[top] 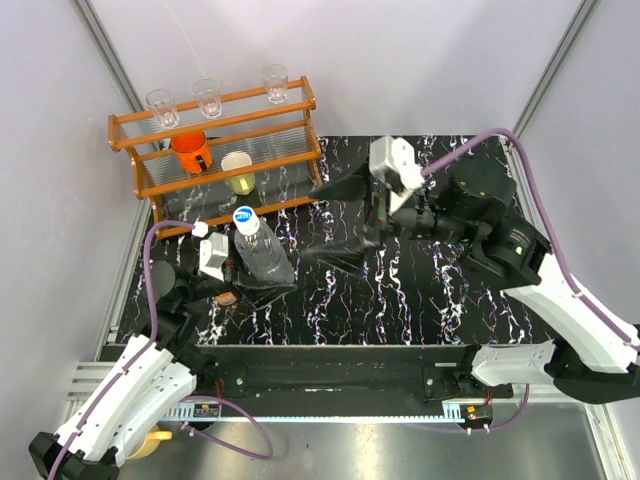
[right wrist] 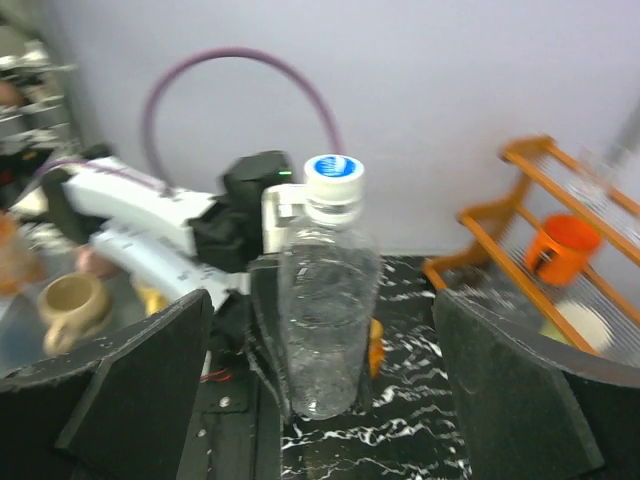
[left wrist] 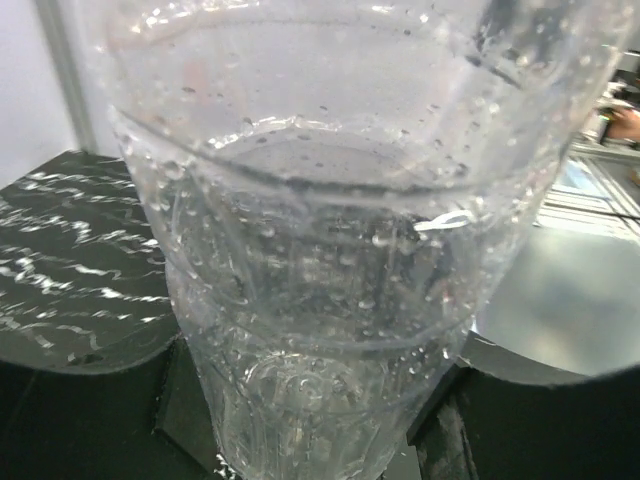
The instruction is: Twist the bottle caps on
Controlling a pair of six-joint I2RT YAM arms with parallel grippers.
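A clear plastic bottle (top: pixel 263 255) is held up off the counter, slightly tilted in the top view, with my left gripper (top: pixel 258 285) shut on its lower part. Filling the left wrist view, the bottle (left wrist: pixel 320 260) shows droplets inside, and its top is out of frame there. A white cap (right wrist: pixel 334 179) with a blue logo sits on the bottle's neck; whether it is tight cannot be told. My right gripper (top: pixel 342 220) is open and apart from the bottle, to its right. Between its spread fingers the right wrist view shows the capped bottle at a distance.
Behind the bottle stands a wooden rack (top: pixel 220 122) with several glasses, an orange mug (top: pixel 192 152) and a pale yellow cup (top: pixel 238 172). An orange object (top: pixel 227 297) is partly hidden by the left arm. The black marbled counter (top: pixel 420 300) is bare at right.
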